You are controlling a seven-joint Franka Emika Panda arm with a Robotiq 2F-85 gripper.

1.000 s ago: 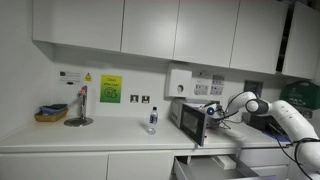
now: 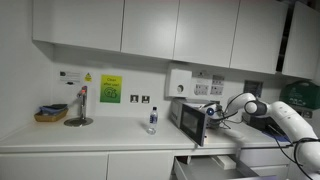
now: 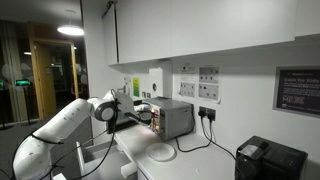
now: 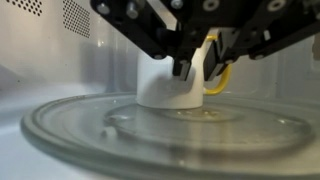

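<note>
A white mug (image 4: 165,88) with a yellow handle (image 4: 224,80) stands upright on the glass turntable (image 4: 70,130) inside the microwave, seen in the wrist view. Part open, my gripper is right in front of the mug, near its handle side. A gap shows between the two fingers, and whether either touches the mug or handle cannot be made out. The microwave (image 3: 172,120) has its door (image 2: 192,124) swung open. From outside, the arm reaches into the microwave's front, and the mug is hidden in both exterior views.
Perforated microwave walls (image 4: 75,18) stand close around the gripper. Below the microwave a drawer (image 2: 205,167) is pulled out. A white plate (image 3: 161,152) lies on the counter beside the microwave, and a water bottle (image 2: 153,121) stands left of the door. A black toaster (image 3: 270,158) is farther along.
</note>
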